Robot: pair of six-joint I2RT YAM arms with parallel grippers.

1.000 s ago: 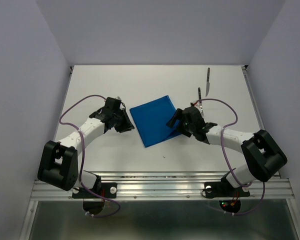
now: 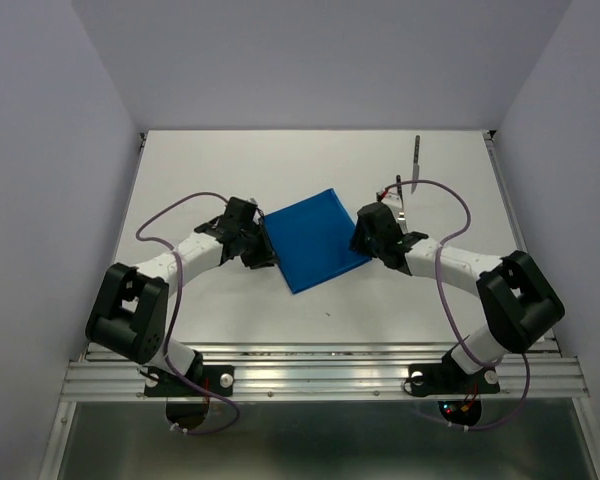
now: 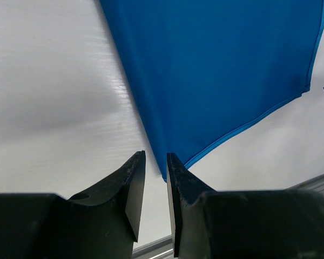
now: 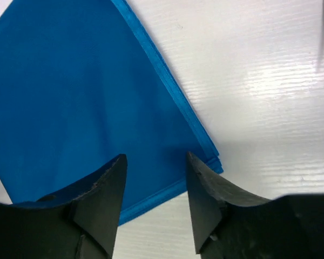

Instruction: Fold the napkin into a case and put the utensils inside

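The blue napkin [image 2: 315, 238] lies as a folded rectangle, turned slightly, in the middle of the table. At its left edge is my left gripper, its fingers parted by a narrow gap; in the left wrist view a napkin corner shows at the right fingertip. Over the opposite end, my right gripper is open, with the napkin's hemmed edge running across the gap near a corner. Neither gripper visibly grips the cloth. A dark-handled knife [image 2: 416, 165] lies back right, and beside it a fork-like utensil [image 2: 400, 188] is partly hidden by the right arm.
Bare white table [image 2: 230, 160] stretches behind the napkin and to its left. A metal rail [image 2: 320, 368] runs along the front edge. Cables loop over both arms, the right one close to the utensils.
The left gripper has moved right to the napkin's edge. The right gripper's fingers, spread wide earlier, now stand closer together. The utensils stayed put.
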